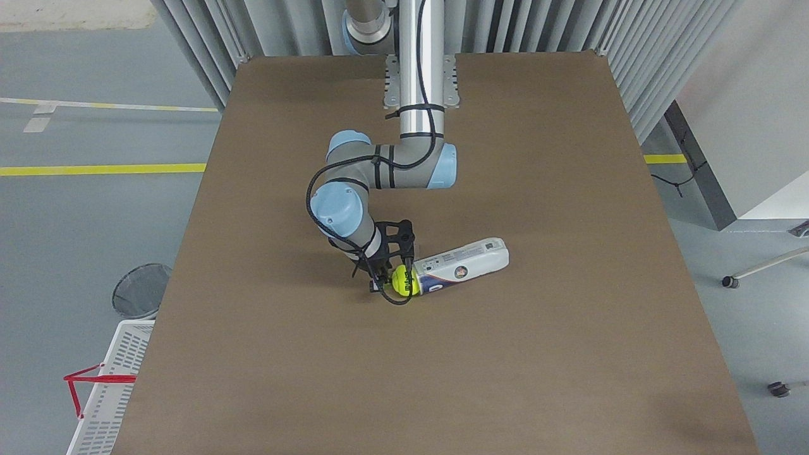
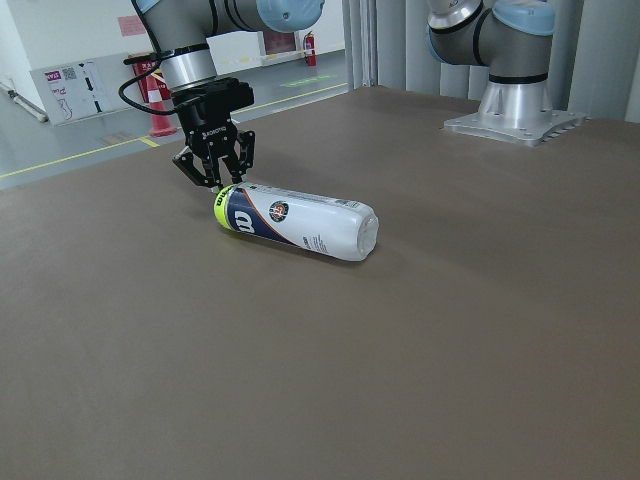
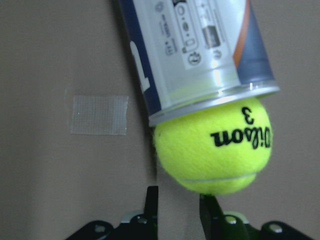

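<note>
A white Wilson tube [image 1: 462,264] lies on its side on the brown table, in the front and left views [image 2: 310,222]. A yellow tennis ball [image 3: 215,150] sits at the tube's end nearest my gripper [image 2: 215,180]. In the wrist view my gripper is open, both fingertips at the ball's near edge, with bare table between them and the ball mostly beyond and right of them.
A patch of clear tape [image 3: 99,115] is on the table beside the tube. The table [image 1: 531,364] is otherwise clear. A white crate [image 1: 110,409] and a bin [image 1: 141,291] stand on the floor off the left edge.
</note>
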